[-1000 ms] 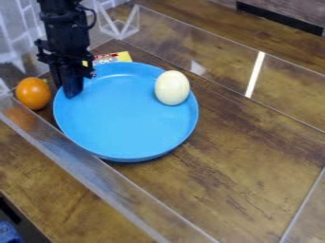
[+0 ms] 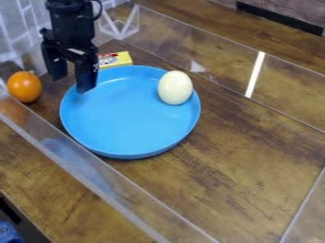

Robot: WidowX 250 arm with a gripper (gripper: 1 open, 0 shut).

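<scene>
The black gripper (image 2: pixel 71 66) hangs at the upper left, over the left rim of a blue plate (image 2: pixel 127 114), its fingers open. An orange, tomato-like object (image 2: pixel 25 87) lies to the left of the plate, beside the gripper. A white egg-shaped object (image 2: pixel 176 88) rests on the right part of the plate. A small yellow box (image 2: pixel 114 59) lies behind the plate, partly hidden near the arm.
Clear transparent panels run along the left and lower-left edge. The wooden surface (image 2: pixel 241 161) to the right and front of the plate is free.
The gripper has shifted a little, its dark fingers now more distinct above the plate's left rim. The plate looks slightly moved to the right since a second ago.
</scene>
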